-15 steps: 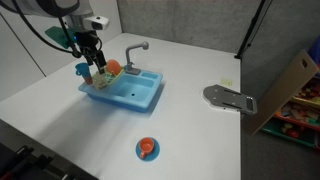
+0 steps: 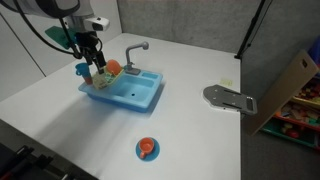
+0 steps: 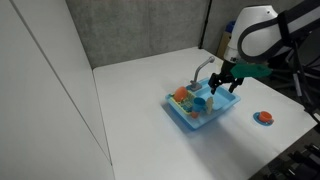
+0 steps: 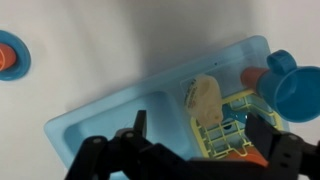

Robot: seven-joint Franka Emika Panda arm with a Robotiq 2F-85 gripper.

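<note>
My gripper stands open above the blue toy sink (image 4: 88, 118), its two fingers wide apart and nothing visible between them. In exterior view 1, the gripper (image 2: 87, 60) hangs over the sink's left end. A yellow rack (image 4: 213, 139) sits in that end, with a beige, rounded piece (image 4: 205, 100) at its edge. Beside the rack are a blue cup (image 4: 298, 95) and a smaller brownish item (image 4: 252, 77). An orange round item (image 2: 114, 67) shows at the back of the rack; the gripper hides part of it in the wrist view.
A grey faucet (image 2: 136, 52) rises behind the sink. An orange cup (image 2: 147, 145) stands on a blue plate (image 2: 141, 156) toward the front. A grey metal board (image 2: 228, 98) lies to the right. Shelves with colourful items (image 2: 297, 95) stand beyond the table. Much of the white tabletop is bare.
</note>
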